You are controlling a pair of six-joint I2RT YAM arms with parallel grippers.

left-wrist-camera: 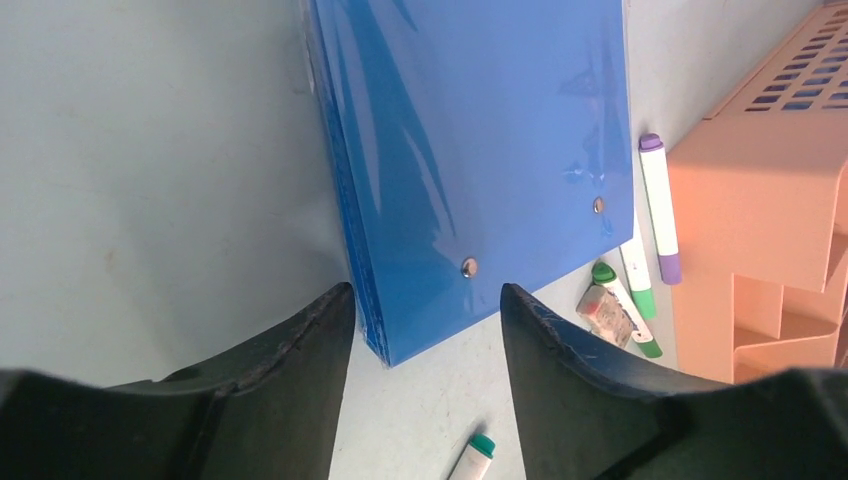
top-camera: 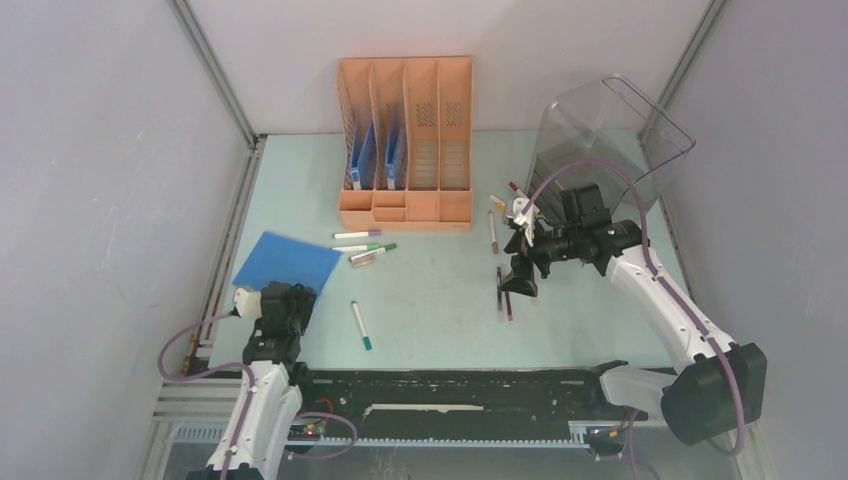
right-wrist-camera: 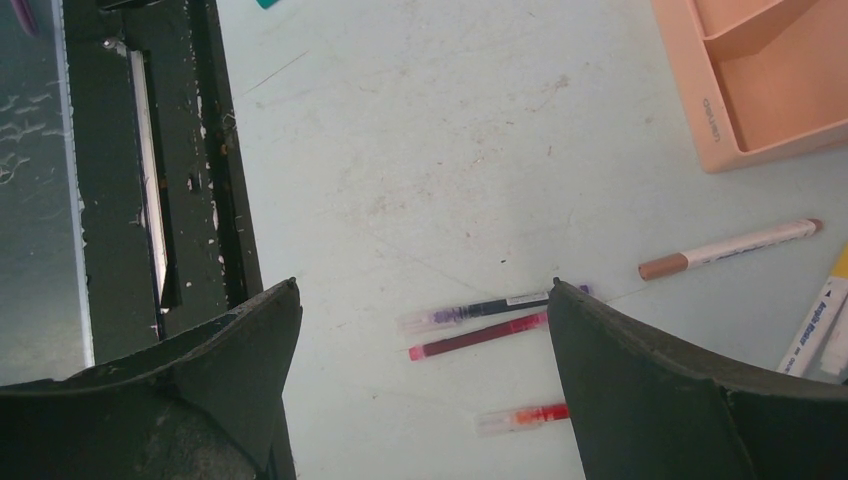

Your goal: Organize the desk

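A blue folder [top-camera: 285, 258] lies flat on the desk's left side. In the left wrist view it [left-wrist-camera: 480, 140] shows a glossy cover and two studs. My left gripper is open at the folder's near corner, a finger on either side of it. My right gripper stands open above several pens at the desk's right, nothing between its fingers. An orange organizer [top-camera: 420, 210] at the back holds two blue folders [top-camera: 362, 160] upright in its left slots.
Markers [top-camera: 360, 325] and an eraser [top-camera: 362, 260] lie near the folder; several pens [top-camera: 493, 232] lie at the right. A clear bin [top-camera: 590, 120] stands at the back right, partly behind the right arm. The desk's centre is clear.
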